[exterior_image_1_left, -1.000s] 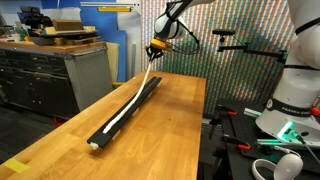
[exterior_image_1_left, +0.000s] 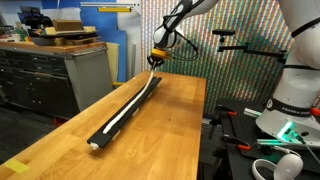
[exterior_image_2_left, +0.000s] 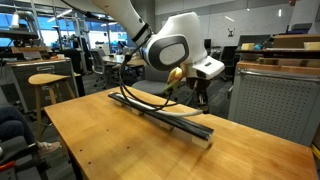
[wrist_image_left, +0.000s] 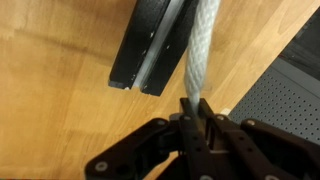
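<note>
A white rope (exterior_image_1_left: 122, 115) runs along a long black grooved channel (exterior_image_1_left: 100, 138) on the wooden table. At the channel's far end, in the first exterior view, the rope rises a little toward the white arm (exterior_image_1_left: 178, 38). My gripper is shut on the white rope (wrist_image_left: 200, 50), which stretches from its fingers across the wrist view to the top edge. Beside the rope lies the end of the black channel (wrist_image_left: 128, 62), with a pale strip in its groove. The second exterior view shows the arm (exterior_image_2_left: 185, 50) over the channel (exterior_image_2_left: 150, 110); its fingertips are too small to make out.
The white arm's base (exterior_image_1_left: 292, 95) stands at the right of the table. Cabinets (exterior_image_1_left: 60, 75) line the left side. Bare table (exterior_image_1_left: 175, 120) lies on both sides of the channel.
The arm at the far end has come lower. The raised stretch of rope has dropped closer to the channel and looks shorter.
</note>
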